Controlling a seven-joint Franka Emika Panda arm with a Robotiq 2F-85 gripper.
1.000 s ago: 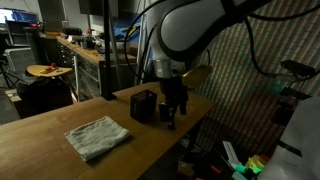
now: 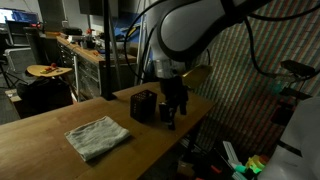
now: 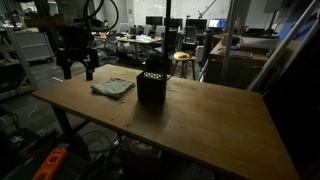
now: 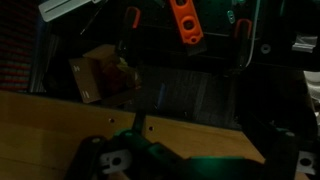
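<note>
On the wooden table, a light grey-green cloth [image 2: 98,137] lies flat; exterior view 2 shows the same cloth [image 3: 113,88]. A black mesh holder [image 3: 152,87] stands upright near it, and in exterior view 1 this holder [image 2: 143,105] is just left of my gripper. My gripper [image 2: 171,116] hangs by the table's edge, apart from the cloth and the holder. Its two fingers are spread with nothing between them, as exterior view 2 also shows of the gripper [image 3: 78,72]. In the dark wrist view neither cloth nor holder appears.
Most of the tabletop [image 3: 215,110] is bare. A thin dark pole rises behind the holder. Below the table edge, the wrist view shows a cardboard box [image 4: 92,75] and an orange tool [image 4: 187,20] on dark ground. Desks and monitors fill the background.
</note>
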